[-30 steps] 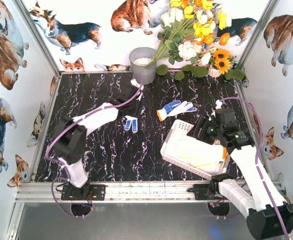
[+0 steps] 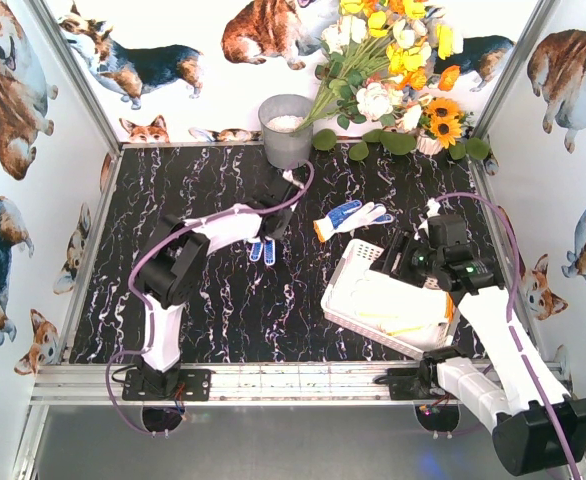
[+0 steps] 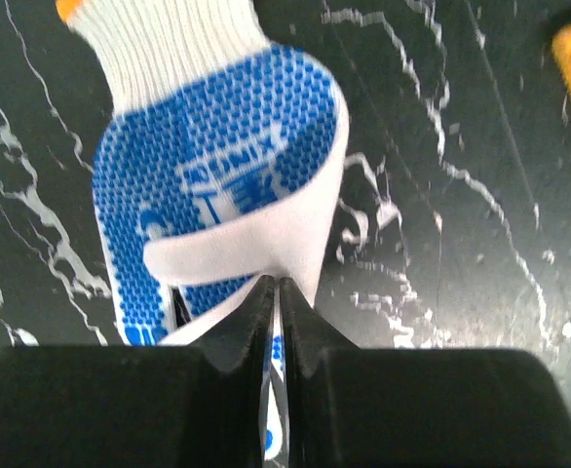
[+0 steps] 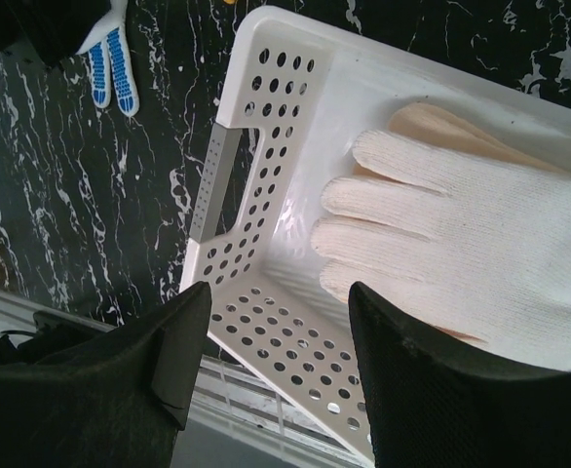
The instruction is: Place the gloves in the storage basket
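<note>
A blue-and-white glove (image 3: 208,156) lies on the black marble table under my left gripper, whose fingers are shut at its folded white fabric; whether any is between them is unclear. A second blue-and-white glove (image 2: 355,218) lies right of it. The white perforated basket (image 4: 237,107) holds white gloves (image 4: 471,244). My right gripper hangs over the basket's left side, its fingers apart with nothing between them.
A grey bucket (image 2: 283,140) and flowers (image 2: 403,60) stand along the back. The table (image 2: 153,310) is bare at the front left. Patterned walls bound three sides.
My left arm has brought its gripper down to the glove below it. My right arm has shifted only slightly.
</note>
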